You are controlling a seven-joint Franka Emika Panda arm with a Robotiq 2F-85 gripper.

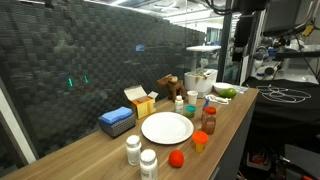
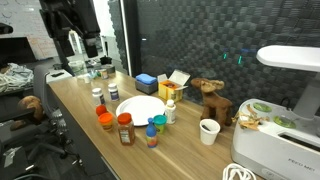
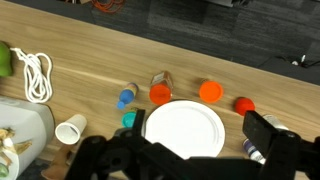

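Observation:
My gripper hangs open high above the wooden table, its dark fingers spread with nothing between them. Below it in the wrist view lies a round white plate, partly covered by a finger. Clear of the plate's rim are a red-lidded jar, an orange cup and a round red item. Two white bottles stand near the front in the exterior view, one behind the other. The gripper touches none of these.
A dark basket with blue cloth and a yellow box stand along the back. A brown toy animal, a white paper cup and a white plant-growing unit occupy the far end. Bare wood lies at the table's near-left end.

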